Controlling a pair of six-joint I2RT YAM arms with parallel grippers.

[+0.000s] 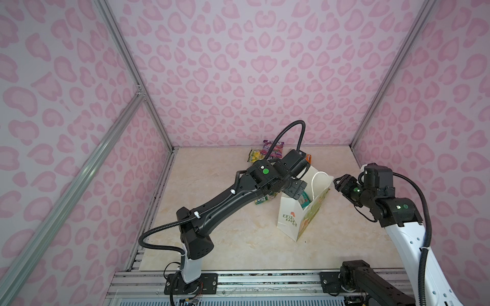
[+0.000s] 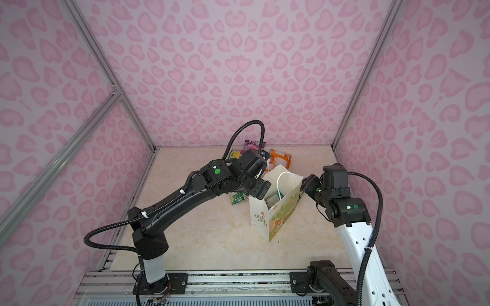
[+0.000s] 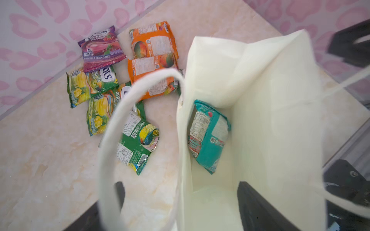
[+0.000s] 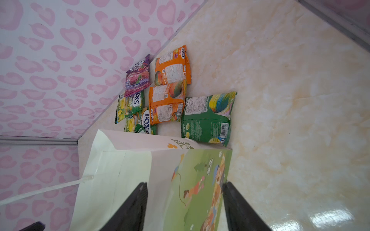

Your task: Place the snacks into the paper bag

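A white paper bag (image 3: 204, 207) stands upright with its mouth open, and a teal snack pack (image 3: 210, 134) lies inside on its bottom. Over the bag's left side hangs my left gripper, its fingers wide apart and nothing between them; a blurred bag handle crosses in front of it. Beyond the bag's printed right side is my right gripper, fingers parted and empty. Outside the bag lie orange packs (image 4: 167, 102), a purple pack (image 3: 101, 49), yellow-green packs (image 3: 92, 82) and green packs (image 4: 208, 117) (image 3: 136, 140).
The loose packs sit close together near the back wall, some touching or overlapping. White string handles (image 2: 283, 178) rise from the bag's rim. Bare tabletop (image 4: 300, 127) stretches along the right, and the left side of the table is clear too.
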